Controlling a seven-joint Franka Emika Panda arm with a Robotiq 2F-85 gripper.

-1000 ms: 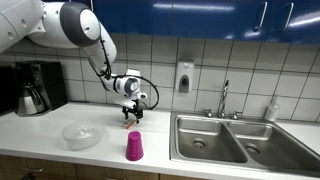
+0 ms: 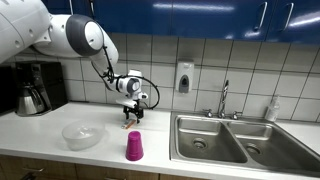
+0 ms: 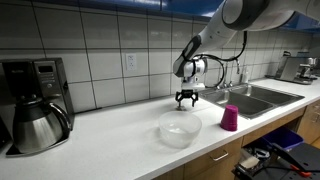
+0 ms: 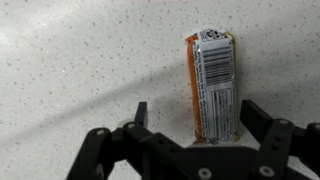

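A slim orange-wrapped bar (image 4: pixel 215 90) with a barcode label lies flat on the speckled white counter in the wrist view. My gripper is open above it, one finger on either side. The bar sits nearer the right finger (image 4: pixel 254 118), with a wider gap on the left, and its lower end is partly hidden by the gripper. In exterior view 1 the gripper (image 2: pixel 133 116) points down low over the counter, the small orange bar (image 2: pixel 129 124) just beneath it. Exterior view 2 shows the gripper (image 3: pixel 187 101) low over the counter too.
A clear bowl (image 2: pixel 86 135) stands on the counter to the left front, a magenta cup (image 2: pixel 134 147) at the front. To the right is a double steel sink (image 2: pixel 210 138) with a faucet (image 2: pixel 223 99). A coffee maker (image 3: pixel 38 102) occupies the far end. Tiled wall behind.
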